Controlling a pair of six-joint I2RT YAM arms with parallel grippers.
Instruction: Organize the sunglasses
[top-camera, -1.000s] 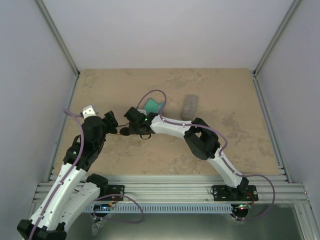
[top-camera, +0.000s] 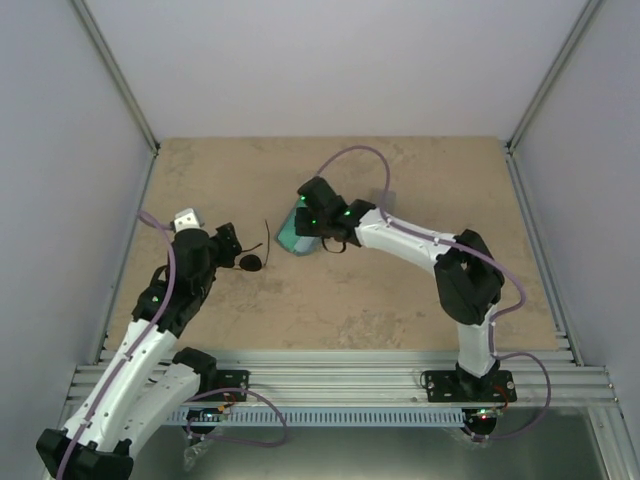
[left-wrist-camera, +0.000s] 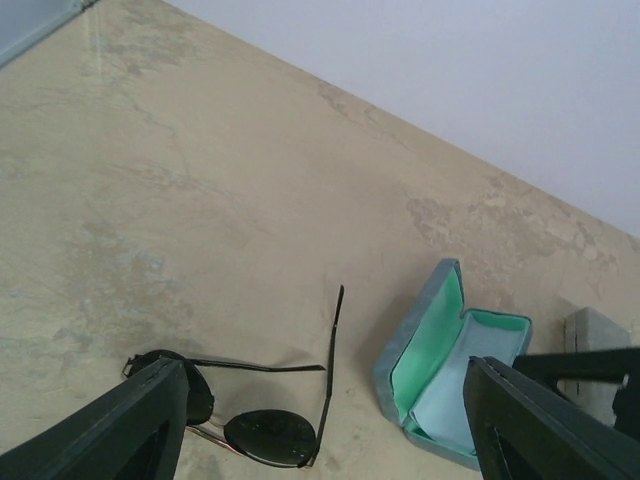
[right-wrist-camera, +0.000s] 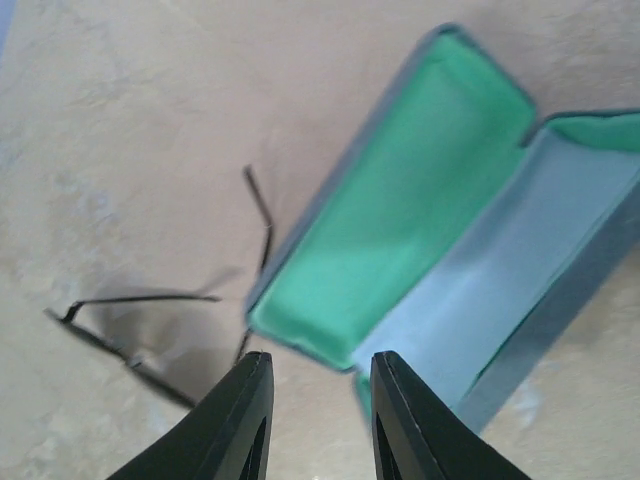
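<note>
Dark sunglasses lie on the table with their temples spread; in the left wrist view the lenses show at lower middle. To their right an open case with green lining and pale blue-grey inside lies partly under the right arm. My left gripper is open near the sunglasses, nothing between its fingers. My right gripper is over the case, its tips a short gap apart, with nothing seen between them.
A grey block stands right of the case, largely behind the right arm in the top view. The tabletop is clear at the front and far back.
The right arm has moved up and to the right in the top view, from by the sunglasses to over the case, uncovering more of the sunglasses. The left arm is nearly still.
</note>
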